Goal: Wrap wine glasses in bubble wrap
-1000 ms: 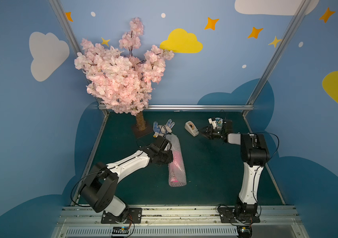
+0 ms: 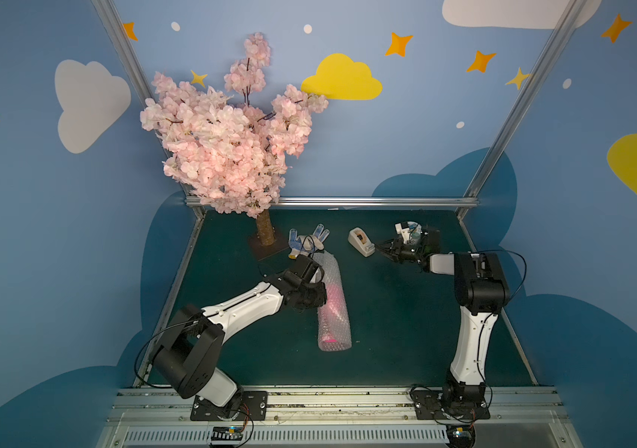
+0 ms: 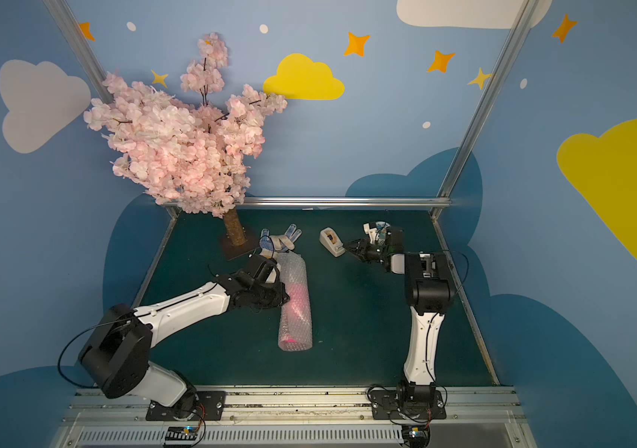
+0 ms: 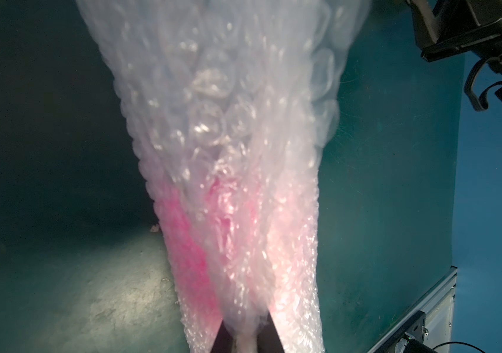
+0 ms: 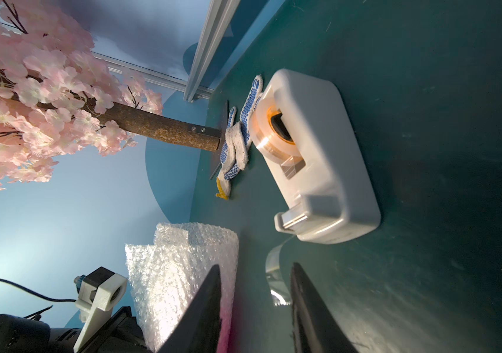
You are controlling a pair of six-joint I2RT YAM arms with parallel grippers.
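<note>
A long bubble-wrap roll point(image 2: 333, 321) with pink showing through lies lengthwise mid-table. My left gripper is shut on the bubble wrap point(image 4: 227, 147) along its left side. My right gripper points at the white tape dispenser point(image 5: 336, 170) on the back part of the table. A strip of clear tape point(image 5: 277, 276) hangs from the dispenser's cutter toward my right fingers; whether they grip it is hard to tell. The glass inside the wrap is not clearly visible.
A flowering tree on a base point(image 2: 254, 246) stands at the back left, with gloves point(image 2: 303, 242) beside it. A small white-blue object point(image 2: 408, 227) sits behind the right gripper. The table point(image 2: 408, 336) is clear at front right.
The right gripper has shifted very slightly; otherwise nothing visibly differs in the top left view.
</note>
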